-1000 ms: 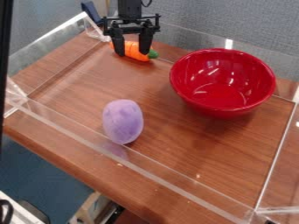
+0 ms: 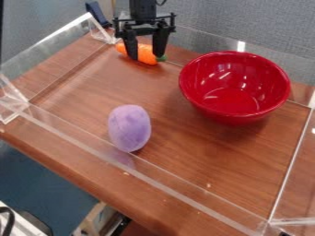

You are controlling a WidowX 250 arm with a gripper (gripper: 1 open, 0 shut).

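Note:
An orange carrot toy (image 2: 146, 54) with a green end lies at the back of the wooden surface. My black gripper (image 2: 144, 42) is over it, fingers pointing down on either side, open as far as it shows; whether they touch the carrot is unclear. A purple oval object (image 2: 129, 127) lies at the front middle. A large red bowl (image 2: 234, 88) stands at the right.
Clear plastic walls (image 2: 185, 189) edge the wooden surface (image 2: 87, 92). A grey wall (image 2: 246, 28) rises behind. The middle and front right of the surface are clear.
My gripper has shifted a little to the right. The carrot, the bowl and purple object have not moved.

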